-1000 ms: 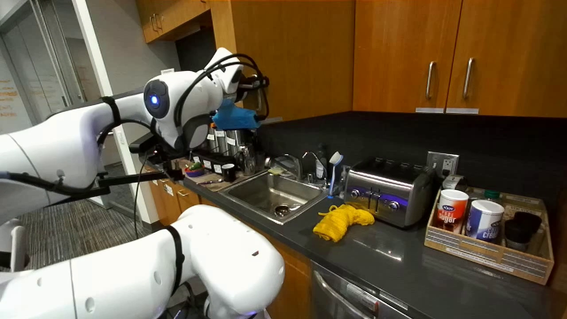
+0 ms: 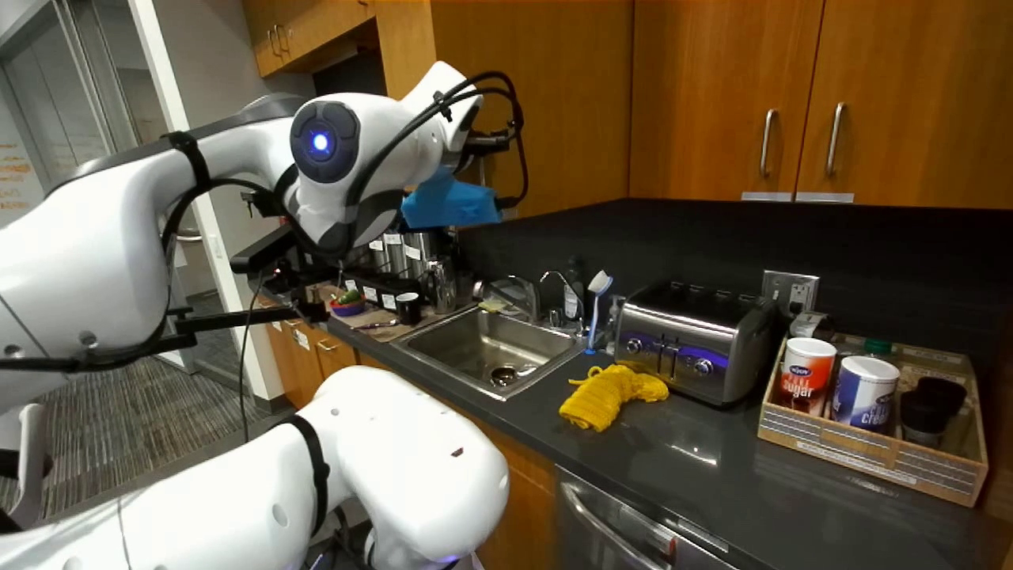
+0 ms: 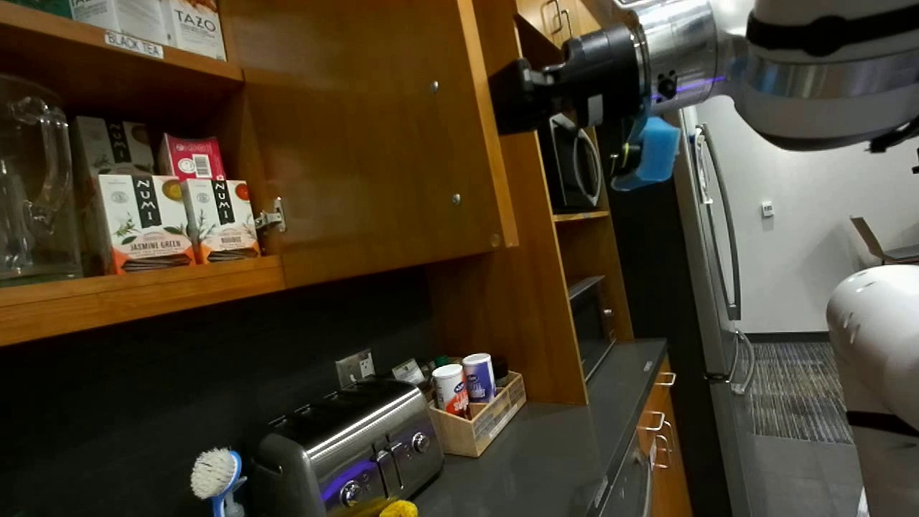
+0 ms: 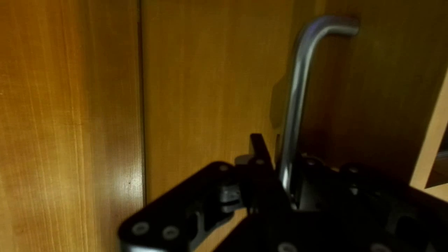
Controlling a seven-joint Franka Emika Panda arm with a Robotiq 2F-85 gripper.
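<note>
In the wrist view an upright, bent metal handle point(image 4: 297, 90) stands out from a brown wooden cabinet door point(image 4: 218, 84). My gripper is shut on its lower part, one dark finger to each side of the bar. The handle's lower end is hidden by the fingers. Exterior view 2 shows the door point(image 3: 370, 146) swung open, with my gripper point(image 3: 513, 99) at its free edge; the handle is out of sight there. From exterior view 1, the wrist with blue wrapping covers much of my gripper, in front of the door point(image 2: 541, 104).
Tea boxes point(image 3: 146, 220) and a glass pitcher point(image 3: 39, 181) stand on the cabinet shelves. Below lie a sink point(image 2: 489, 347), a yellow cloth point(image 2: 608, 394), a toaster point(image 2: 698, 337) and a box of canisters point(image 2: 878, 432). The front of the counter is mostly clear.
In exterior view 1 the wrist and gripper have moved right and up. The door's near edge has shifted slightly to the right with them. Items on the counter have not moved.
</note>
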